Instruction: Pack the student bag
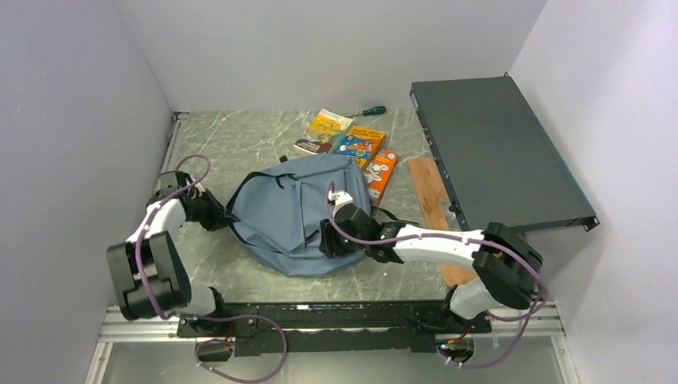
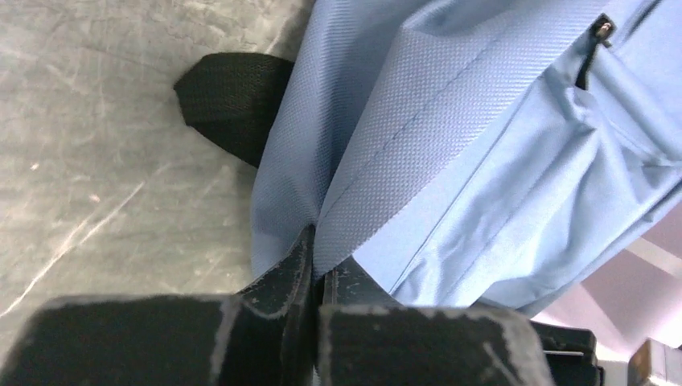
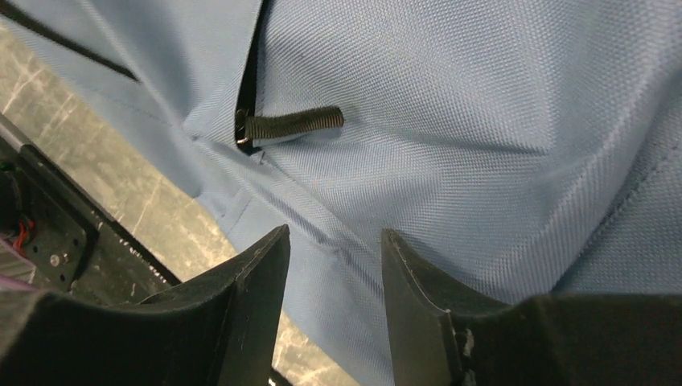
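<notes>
A blue-grey fabric bag [image 1: 276, 216] lies in the middle of the counter, with black straps and zipper pulls. My left gripper [image 1: 226, 216] is at its left edge, shut on a fold of the fabric [image 2: 378, 177], as the left wrist view shows. My right gripper [image 1: 328, 240] is over the lower right of the bag, its fingers apart above wrinkled cloth near a zipper pull [image 3: 293, 122]; nothing shows held between them. Three books lie behind the bag: a yellow one [image 1: 328, 124], a blue-orange one [image 1: 360, 142] and an orange one [image 1: 382, 166].
A green-handled screwdriver [image 1: 372, 110] lies at the back. A wooden board [image 1: 428, 188] and a large dark metal panel [image 1: 500, 152] take up the right side. Bare counter [image 1: 208, 264] shows at the front left.
</notes>
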